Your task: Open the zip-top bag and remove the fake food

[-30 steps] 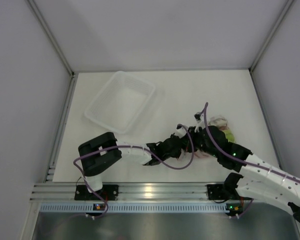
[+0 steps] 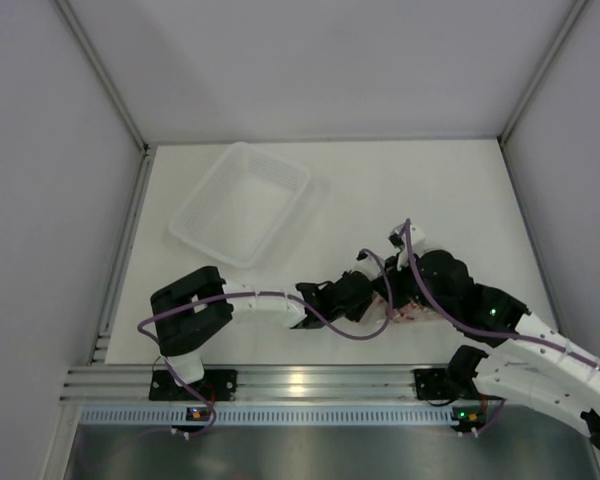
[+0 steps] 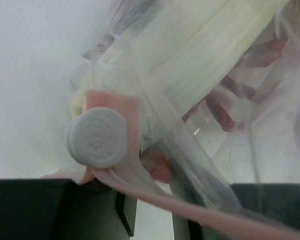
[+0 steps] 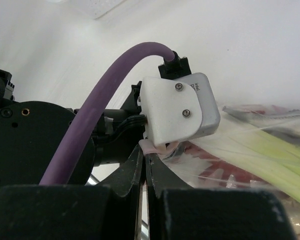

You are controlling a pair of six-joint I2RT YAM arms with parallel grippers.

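The clear zip top bag (image 3: 250, 125), with pale yellow-green and reddish food (image 4: 270, 165) inside, lies under both arms. In the left wrist view its pink zip strip (image 3: 132, 115) carries a white slider (image 3: 96, 136) above my left gripper, whose fingers stand apart with the strip crossing over them. In the right wrist view my right gripper is shut at a pink piece of the bag's top, close beside the left arm's wrist housing. From above, the arms hide much of the bag.
An empty white plastic basket (image 2: 238, 205) sits at the back left. The table (image 2: 410, 180) is clear behind the bag. Walls and metal rails bound the workspace.
The left arm has shifted slightly toward the front, and the right arm has moved a little. Less of the green food at the bag's right shows from above.
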